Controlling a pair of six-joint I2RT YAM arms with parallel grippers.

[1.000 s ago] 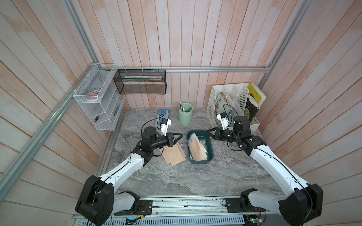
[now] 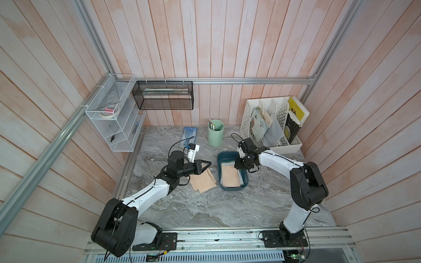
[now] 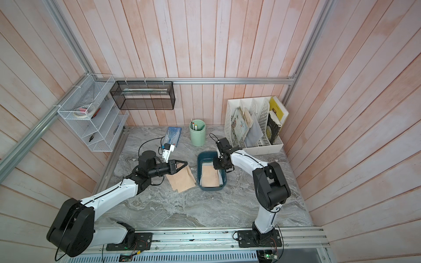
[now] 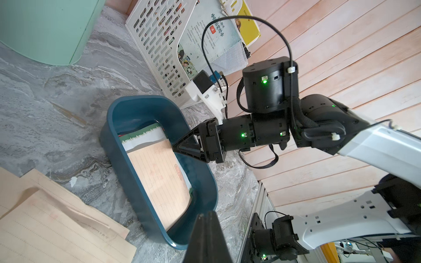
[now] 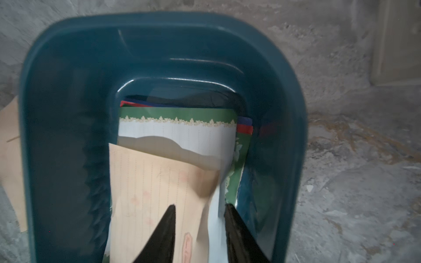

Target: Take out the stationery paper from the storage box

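A dark teal storage box [image 5: 285, 175] holds stationery: a kraft lined sheet [image 5: 155, 184] over white, green-edged paper [image 5: 177, 114]. More kraft sheets [image 4: 65, 232] lie on the counter left of the box. My right gripper points down into the box over the right edge of the kraft sheet, open, its fingertips apart with nothing seen held. My left gripper hovers above the loose sheets, left of the box, shut with nothing visible between its fingers.
A mint pen cup [image 2: 215, 136] stands behind the box, with a blue packet [image 2: 189, 131] to its left. A white file holder [image 2: 287, 147] is at the back right. The front counter [image 2: 197, 212] is clear.
My right gripper has moved left and over into the box, its arm drawn inward. The papers in the box lie flatter than a second ago. My left arm shifted slightly.
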